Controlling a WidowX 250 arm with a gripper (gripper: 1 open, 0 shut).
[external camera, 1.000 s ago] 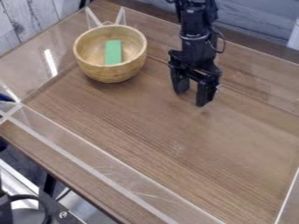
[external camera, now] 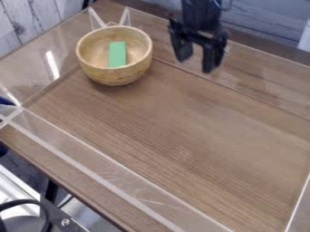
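The gripper (external camera: 194, 45) is at the top centre of the camera view, small and blurred, above the back of the wooden table (external camera: 182, 154); whether its fingers are open or shut is hard to make out. To its left a wooden bowl (external camera: 103, 77) holds a green block (external camera: 118, 54).
The front and right of the table are clear. A dark cable (external camera: 31, 208) lies at the lower left corner. The back edge of the table runs behind the arm.
The gripper has moved back and up in the view, away from the middle of the table. The bowl and green block look the same.
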